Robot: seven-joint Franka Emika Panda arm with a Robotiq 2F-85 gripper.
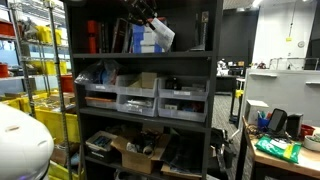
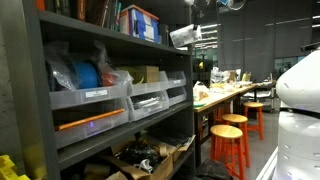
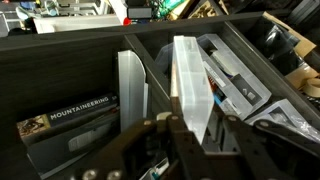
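Observation:
A white, book-like object (image 1: 162,34) hangs tilted in front of the top shelf, with my gripper (image 1: 152,17) shut on its upper end. In exterior view 2 the same white object (image 2: 185,37) hangs out beyond the shelf front, clear of the shelf boards. The wrist view has the white object (image 3: 190,75) end-on between the dark fingers of my gripper; the finger contact is partly hidden. To its left in that view, a pale upright book (image 3: 131,90) and a dark book lettered "MOUNTAINEERING" (image 3: 72,122) are on the dark shelf.
Books (image 1: 120,37) and blue-and-white boxes (image 1: 151,40) fill the top shelf's left and middle. Clear plastic bins (image 1: 182,103) sit one shelf below. A cardboard box (image 1: 140,152) stands low down. At right is a table (image 1: 285,160) with loose items.

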